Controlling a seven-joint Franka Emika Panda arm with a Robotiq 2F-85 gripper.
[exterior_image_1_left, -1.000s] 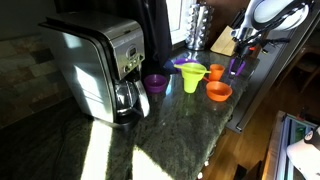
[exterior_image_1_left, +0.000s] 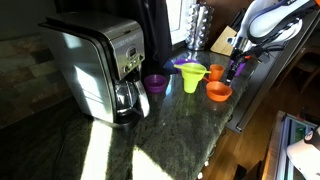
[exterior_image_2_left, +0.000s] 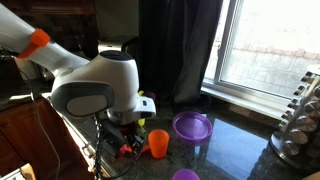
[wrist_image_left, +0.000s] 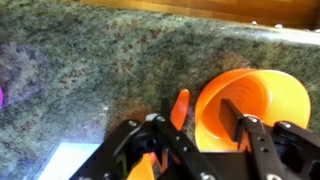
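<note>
Part open, my gripper shows a clear gap between its fingers in the wrist view. A narrow orange handle-like piece (wrist_image_left: 180, 109) lies close to the left finger; whether it touches cannot be told. The right finger overlaps the view of the orange bowl (wrist_image_left: 262, 97). Part of an orange cup (wrist_image_left: 143, 169) shows at the bottom, mostly behind the gripper. From outside, the orange cup (exterior_image_1_left: 216, 72) stands behind the orange bowl (exterior_image_1_left: 219, 91), with the gripper (exterior_image_1_left: 234, 66) to their right. In exterior view 2 the arm's wrist is left of the orange cup (exterior_image_2_left: 159, 143).
A yellow-green cup (exterior_image_1_left: 191, 82), a purple bowl (exterior_image_1_left: 155, 83) and a purple plate (exterior_image_2_left: 193, 126) share the dark counter. The coffee maker (exterior_image_1_left: 112, 65) stands at the left, and a spice rack (exterior_image_2_left: 298, 125) by the window. The front counter is clear.
In exterior view 1 my arm and gripper have shifted left and somewhat lower, nearer the orange cup and bowl. The objects on the counter look unmoved.
</note>
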